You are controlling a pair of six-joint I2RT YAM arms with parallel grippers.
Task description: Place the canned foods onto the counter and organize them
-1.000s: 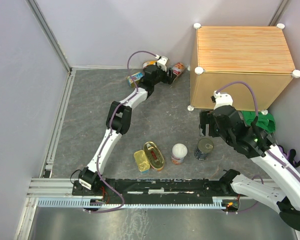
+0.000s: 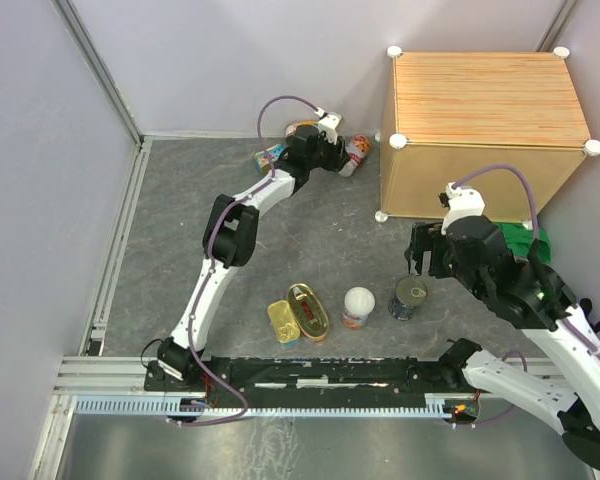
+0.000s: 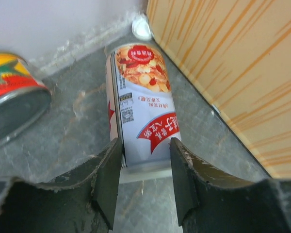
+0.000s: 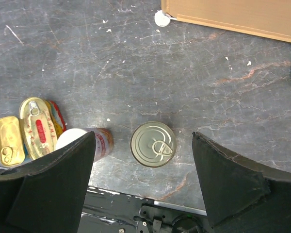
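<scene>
A white-and-red labelled can point(image 3: 145, 109) lies on its side at the back of the counter beside the wooden box. My left gripper point(image 2: 343, 156) is at its near end, one finger point(image 3: 109, 170) on each side of it; whether both press on the can I cannot tell. Another can point(image 3: 14, 92), with a red, yellow and green label, lies to the left. Over the front right, my right gripper stands open with nothing held. Below it, a dark can with a pull-tab lid point(image 4: 153, 144) stands upright, apart from the fingers.
A white-topped can point(image 2: 358, 305), an oval tin point(image 2: 308, 310) and a small gold tin point(image 2: 283, 322) stand along the front. The wooden box point(image 2: 485, 170) fills the back right, with green cloth point(image 2: 525, 242) beside it. Mid-left counter point(image 2: 165, 240) is clear.
The red-and-white can has turned, its near end swinging toward the front beside my left gripper. My right gripper has shifted a little to the right. The front cans and tins have not moved.
</scene>
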